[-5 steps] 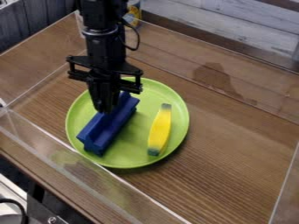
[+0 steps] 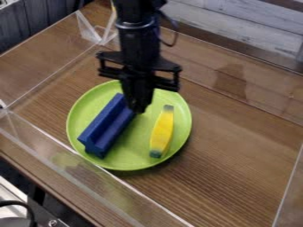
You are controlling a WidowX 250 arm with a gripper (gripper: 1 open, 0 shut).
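Note:
A green plate lies on the wooden tray. On its left half is a long dark blue block, set diagonally; on its right half a yellow object with grey ends. The black gripper hangs over the back of the plate, above the upper end of the blue block, and hides part of that area. Its fingertips are dark and blurred, with nothing clearly held between them.
Bare wood is free to the right of and behind the plate. Low tray walls run along the left and right, and a black cable is at the lower left corner.
The arm has shifted a little to the right and now looks larger and blurrier. The blue block and yellow object look to be in about the same places.

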